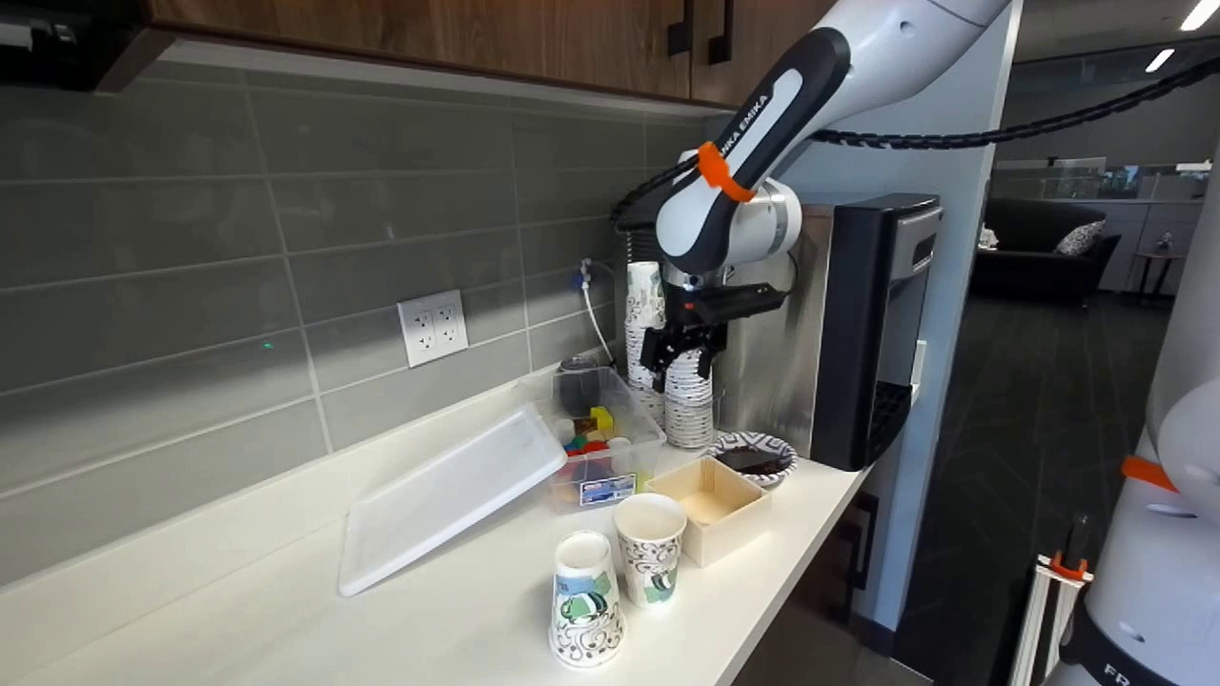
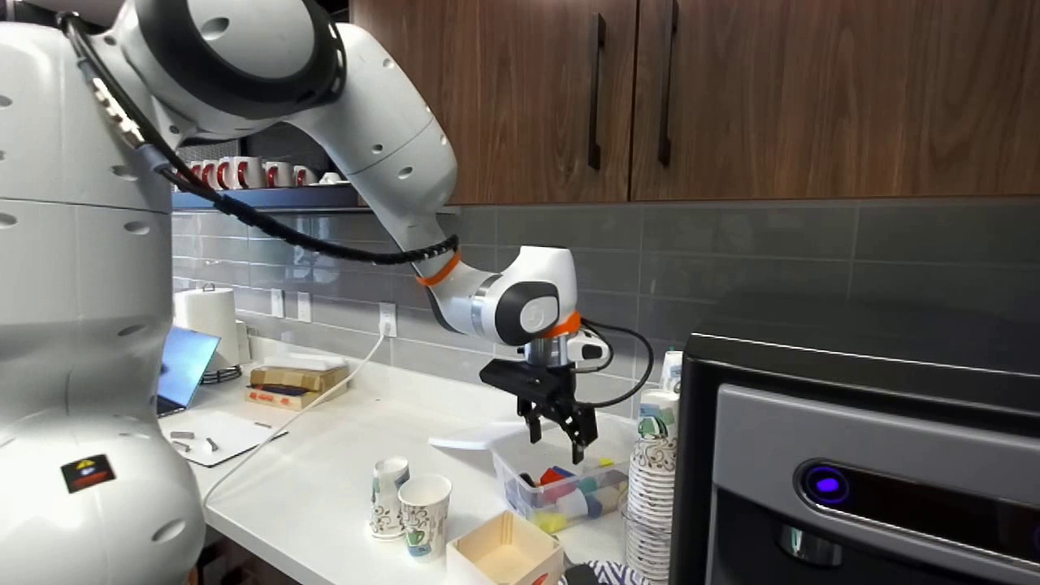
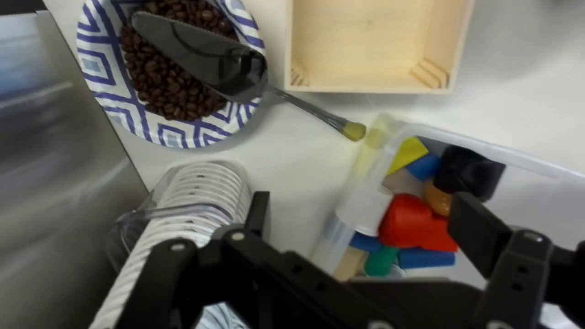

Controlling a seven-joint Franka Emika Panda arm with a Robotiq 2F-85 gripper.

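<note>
My gripper is open, its two black fingers wide apart with nothing held between them. It hangs above the clear plastic bin, over the side nearest the stacked cups. Inside that bin lie a red block, a black piece and several blue, yellow and green pieces. The light wooden box is empty. Beside it a patterned paper plate holds coffee beans, and a dark serving spatula rests across them with its handle on the counter.
Tall stacks of paper cups stand beside the bin, close under the gripper. Two paper cups, one upright and one upside down, are in front. A white lid leans toward the wall. A black and silver machine borders the right.
</note>
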